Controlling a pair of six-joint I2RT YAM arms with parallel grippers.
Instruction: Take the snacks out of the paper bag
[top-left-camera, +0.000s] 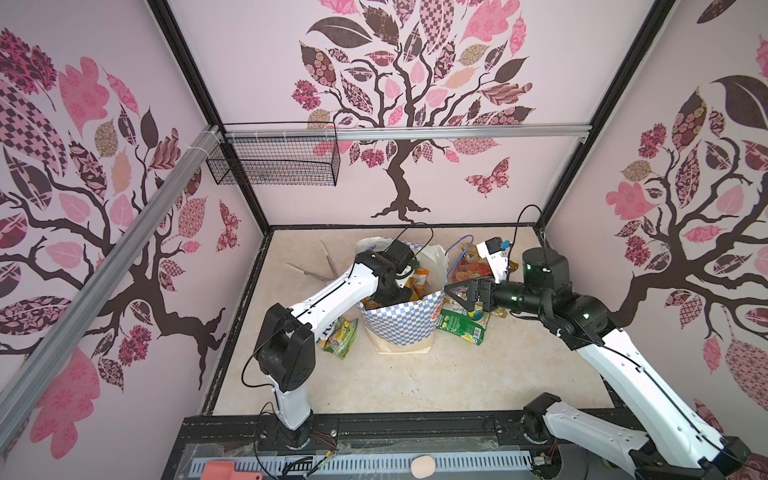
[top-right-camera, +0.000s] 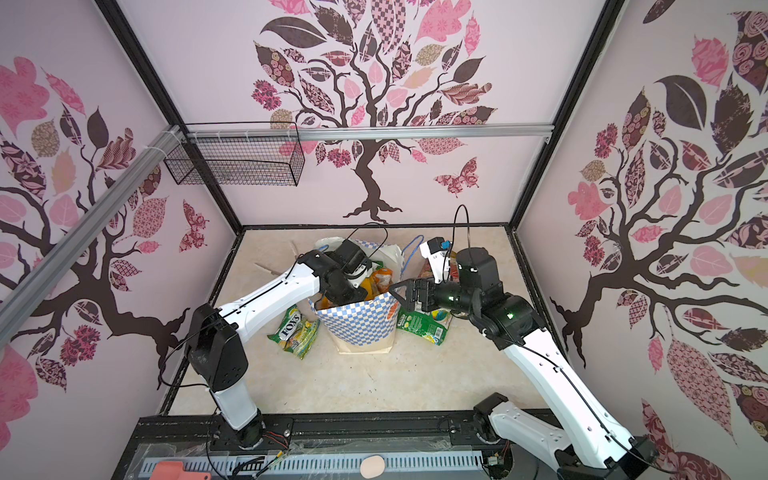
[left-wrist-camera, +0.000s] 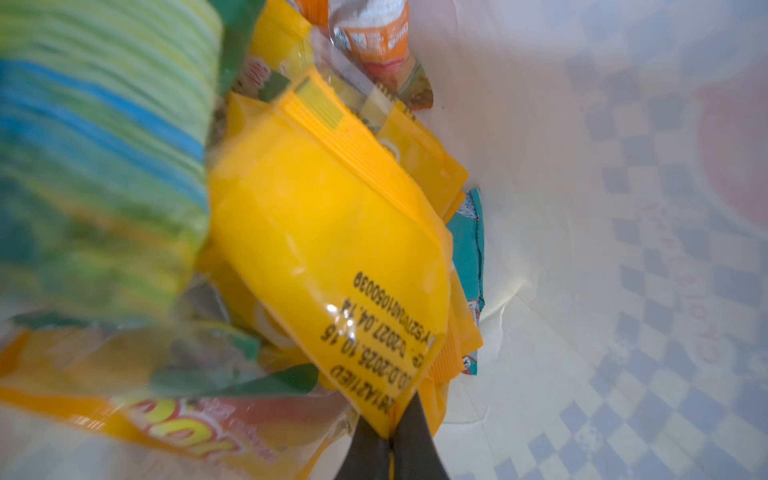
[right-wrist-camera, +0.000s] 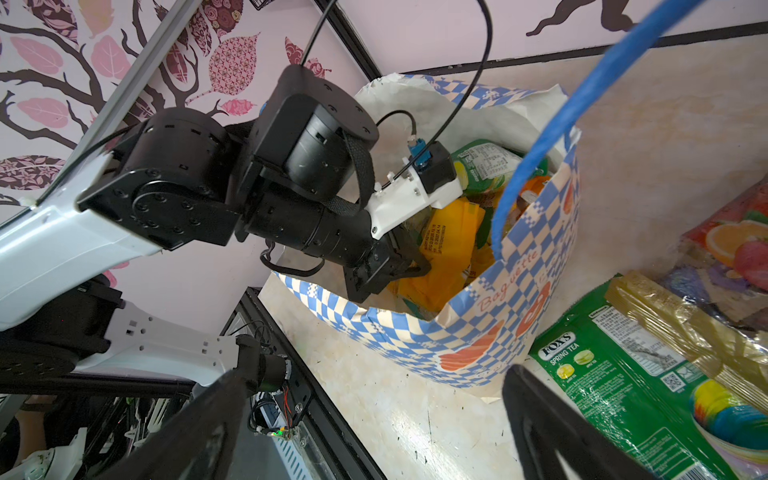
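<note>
The paper bag (right-wrist-camera: 480, 320), blue-and-white checked with white inner walls, stands open at the middle of the table. Inside its mouth, my left gripper is shut on the printed corner of a yellow snack packet (left-wrist-camera: 336, 248). More snacks lie around and under that packet, among them a teal pack (left-wrist-camera: 470, 248) against the bag wall and a green-striped packet (left-wrist-camera: 104, 160), blurred up close. To the right of the bag, my right gripper is open with its fingers (right-wrist-camera: 552, 424) wide apart and nothing between them.
Green Fox's packet (right-wrist-camera: 640, 376) and other snacks lie right of the bag. A green-yellow packet (top-right-camera: 296, 332) lies to its left. A blue handle (right-wrist-camera: 552, 112) arches at the bag's right side. The table's front (top-left-camera: 480, 376) is bare.
</note>
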